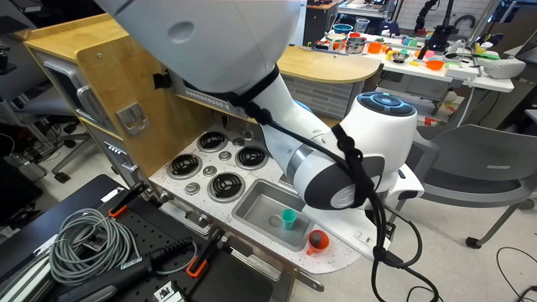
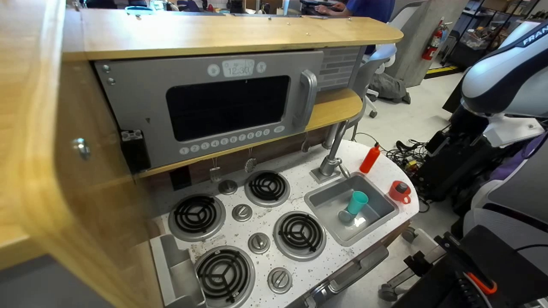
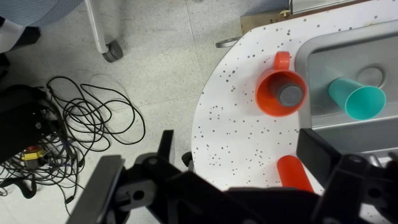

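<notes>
In the wrist view my gripper is open, its two black fingers wide apart with nothing between them. Below it lies the white speckled counter's rounded end (image 3: 233, 138). An orange-red mug (image 3: 263, 99) stands on that counter beside the sink, holding a dark grey object (image 3: 290, 94). A red bottle (image 3: 293, 173) is partly covered by the right finger. The teal cup (image 3: 341, 93) sits in the grey sink (image 2: 367, 232). My gripper's fingers are hidden behind the arm in exterior view 1.
A faucet (image 2: 331, 159) rises behind the sink, under a wooden shelf (image 2: 336, 110). Several stove burners (image 2: 299, 235) fill the counter's other side. A grey chair (image 1: 470, 156) stands past the rounded end. Loose cables (image 3: 89, 112) lie on the floor.
</notes>
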